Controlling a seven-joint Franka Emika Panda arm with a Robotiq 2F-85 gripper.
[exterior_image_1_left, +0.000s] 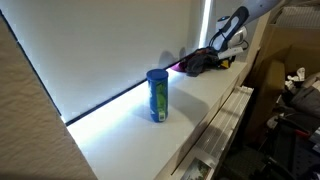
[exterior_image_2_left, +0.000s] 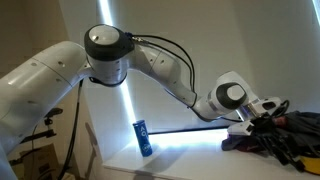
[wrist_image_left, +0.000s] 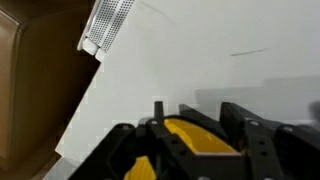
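In the wrist view my gripper has its black fingers apart. A yellow item with a dark edge shows between and below them; whether the fingers touch it is unclear. The second exterior view puts the gripper low at the right, against a heap of dark cloth-like items. From the first exterior view, the arm's end is at the far end of the white surface beside that dark heap, with its fingertips too small to make out.
A blue canister stands upright on the white counter, well away from the gripper. The wall runs along the counter's back. Between canister and heap the counter is clear. A brown box-like surface borders the wrist view's left.
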